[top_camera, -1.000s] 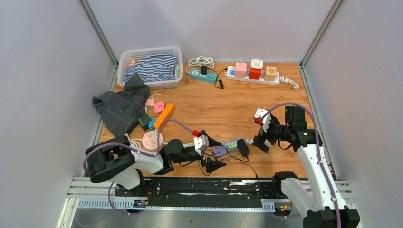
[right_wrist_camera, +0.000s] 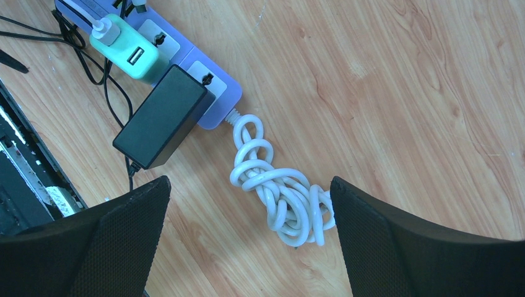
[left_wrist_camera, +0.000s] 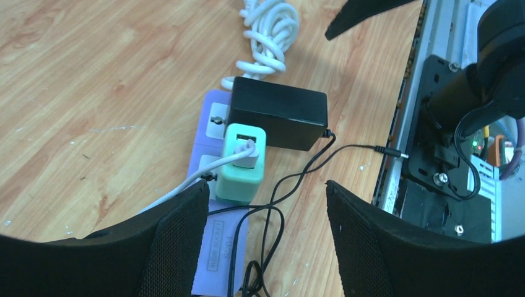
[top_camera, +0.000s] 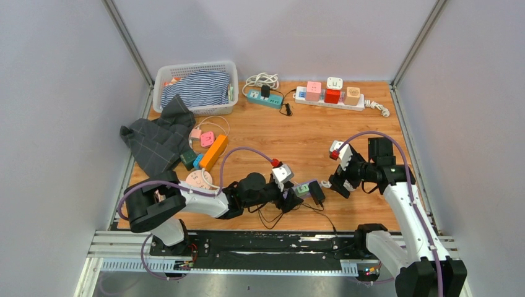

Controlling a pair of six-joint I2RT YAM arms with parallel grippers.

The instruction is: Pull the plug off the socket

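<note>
A purple power strip point(left_wrist_camera: 213, 247) lies on the table, carrying a mint-green USB adapter point(left_wrist_camera: 242, 168) and a bulky black adapter point(left_wrist_camera: 278, 111). A white USB plug point(left_wrist_camera: 247, 156) with its cable sits in the mint-green adapter's face. My left gripper point(top_camera: 296, 195) is over the strip's left part, partly open. In its wrist view the fingers point(left_wrist_camera: 176, 232) stand apart below the mint adapter, with strip and black cable visible between them. My right gripper point(top_camera: 344, 184) is open to the right of the strip; its wrist view shows the coiled white cord point(right_wrist_camera: 282, 198) beyond the gap between its fingers.
Loose black cables point(left_wrist_camera: 254, 210) cross the strip in front of the mint adapter. A teal strip point(top_camera: 263, 99) and a white strip point(top_camera: 337, 103) with several cube adapters are at the back. The basket point(top_camera: 232, 93), grey cloth point(top_camera: 158, 139) and orange bar point(top_camera: 214, 152) occupy the left. The middle table is clear.
The left gripper has moved right, onto the power strip's left part, and its fingers have come closer together. The right arm has shifted only slightly. The strip looks unmoved.
</note>
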